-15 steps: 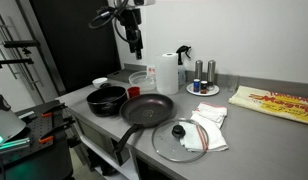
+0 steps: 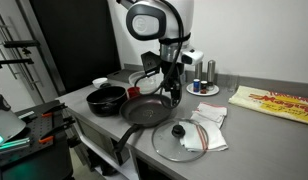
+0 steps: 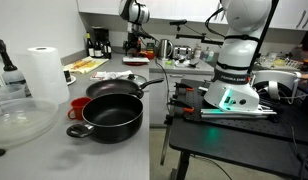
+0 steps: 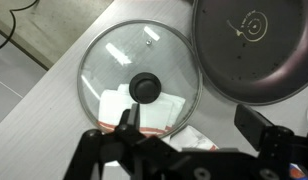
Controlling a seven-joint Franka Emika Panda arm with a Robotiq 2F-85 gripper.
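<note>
In the wrist view my gripper stands open, its black fingers apart and nothing held between them. Beyond them a round glass lid [image 4: 104, 70] with a black knob [image 4: 146, 87] lies flat on the counter, partly over a white cloth [image 4: 112, 103] with red-orange stripes. The dark frying pan [image 4: 234, 70] sits beside the lid. From exterior view 1, the gripper [image 2: 174, 84] hangs above the far side of the pan [image 2: 144, 109], with the lid [image 2: 169, 147] nearer the camera; its fingertips are hard to make out there.
A black pot [image 3: 119, 120] and a red mug stand past the pan. A paper towel roll [image 3: 49, 72] and a clear bowl [image 3: 22, 120] are near the wall. Shakers [image 2: 210, 70] and a yellow patterned cloth [image 2: 274, 102] lie farther along the counter.
The arm has come down and to the right in exterior view 1, from high above the counter to low over the pan. The lid, pan and cloth have stayed put.
</note>
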